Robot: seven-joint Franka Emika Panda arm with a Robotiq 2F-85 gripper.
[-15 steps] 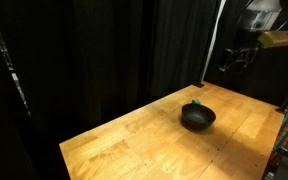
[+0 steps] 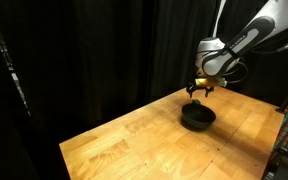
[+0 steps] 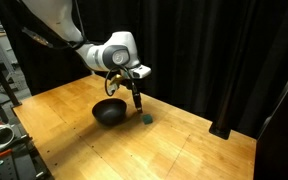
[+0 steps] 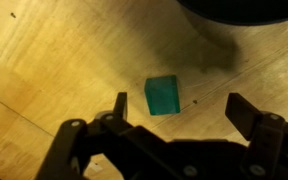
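A small dark green block (image 4: 162, 95) lies on the wooden table, between and beyond my fingertips in the wrist view. My gripper is open, its two black fingers (image 4: 120, 106) wide apart with nothing held. In the second exterior view the green block (image 3: 147, 119) rests on the table just right of the black bowl (image 3: 110, 111), and the gripper (image 3: 130, 92) hangs above and close to both. From the first exterior view, the gripper (image 2: 200, 91) is over the block (image 2: 195, 101), behind the black bowl (image 2: 198, 116); the block is partly hidden there.
The bowl's dark rim (image 4: 246, 18) shows at the top of the wrist view, near the block. Most of the wooden table (image 2: 134, 140) is bare. Black curtains (image 3: 204, 60) hang behind the table.
Over the last second my gripper has come down and across from the upper right of the first exterior view to above the block. Bowl and block have stayed in place.
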